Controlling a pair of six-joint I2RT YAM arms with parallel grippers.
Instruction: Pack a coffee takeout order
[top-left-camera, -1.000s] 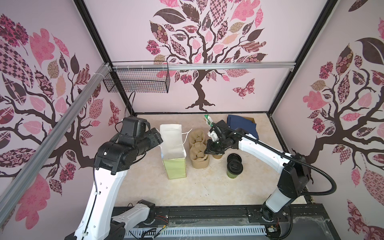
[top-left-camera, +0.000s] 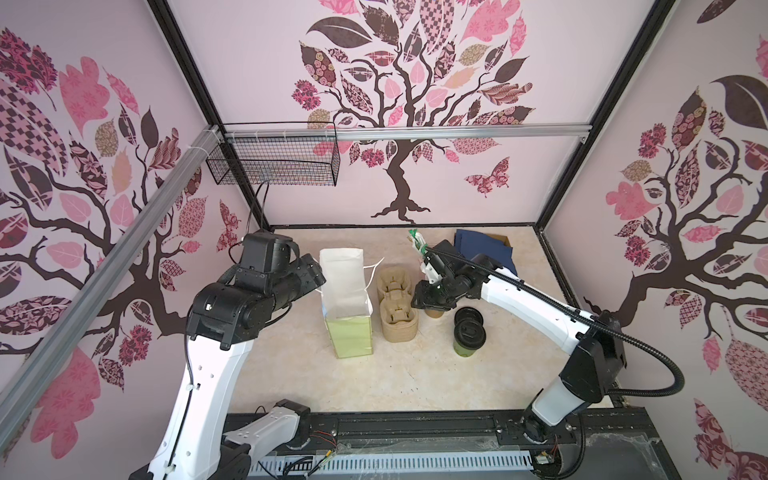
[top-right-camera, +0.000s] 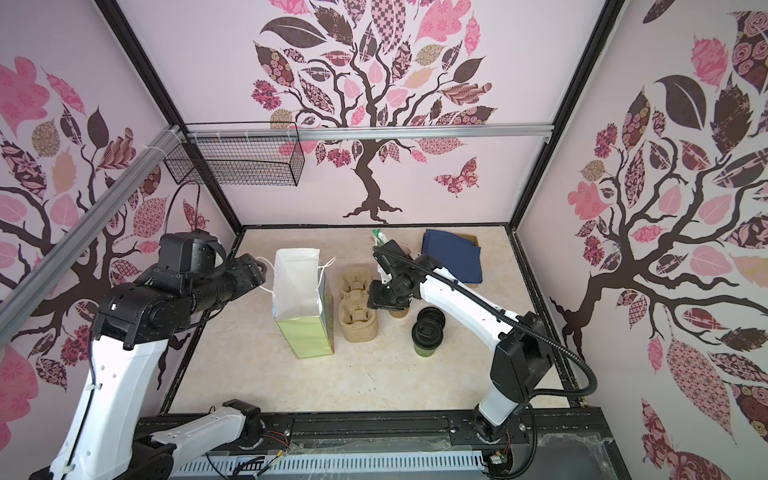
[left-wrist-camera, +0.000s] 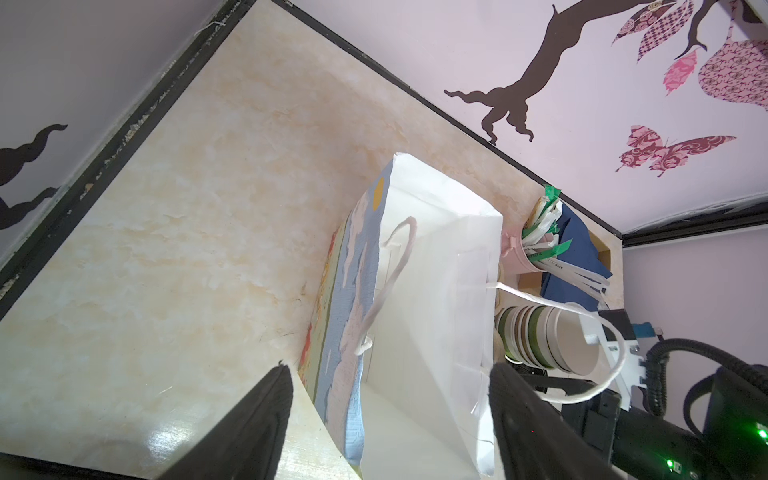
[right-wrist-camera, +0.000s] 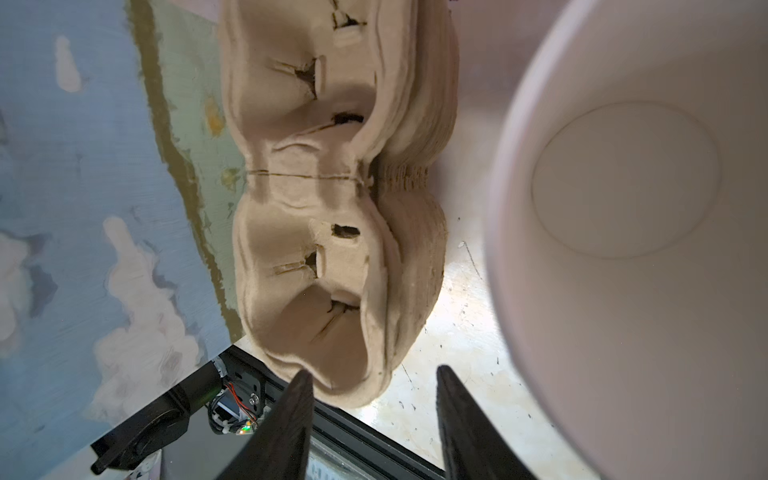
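Observation:
An open green paper bag (top-left-camera: 348, 336) with white handles stands left of centre; my left gripper hangs open above it, nothing between its fingers. Right of the bag lies a stack of pulp cup carriers (right-wrist-camera: 304, 320). My right gripper is open, low at that stack's edge, beside a white paper cup (right-wrist-camera: 624, 336), nothing between its fingers. Nested cups (left-wrist-camera: 560, 340) show behind the right arm in the left wrist view. Black-lidded cups (top-left-camera: 469, 334) stand at the front right.
A blue folded item (top-left-camera: 484, 248) lies in a box at the back right. A pink holder (left-wrist-camera: 516, 256) with green-and-white packets stands behind the carriers. A wire basket (top-left-camera: 272, 160) hangs at the upper left. The table's left and front are otherwise clear.
My right gripper has shifted very slightly near the carrier stack, whose position has changed slightly. The left arm is still.

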